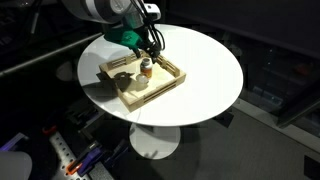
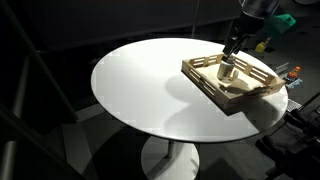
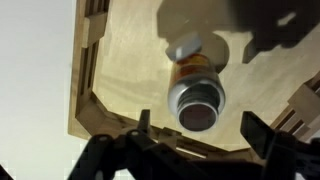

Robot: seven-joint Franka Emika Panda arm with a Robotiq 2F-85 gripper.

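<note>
A small orange-brown bottle point(image 3: 192, 72) with a dark round cap point(image 3: 198, 115) shows in the wrist view, seen from above. My gripper is open, with one dark finger to each side of the cap and a gap visible on both sides. In exterior view 1 the bottle point(image 1: 146, 68) is inside a wooden tray point(image 1: 158, 91), just under my gripper point(image 1: 149, 50). Exterior view 2 shows the bottle point(image 2: 226, 68) in the tray too, but the fingertips are hard to make out there. A small white patch point(image 3: 184, 46) appears at the bottle's far end; what it is, I cannot tell.
The tray's slatted walls point(image 2: 215, 91) surround the bottle loosely. It stands near one side of a round white table point(image 2: 140, 85), whose remaining top is clear. Dark shadows point(image 3: 270, 25) fall across the tray floor.
</note>
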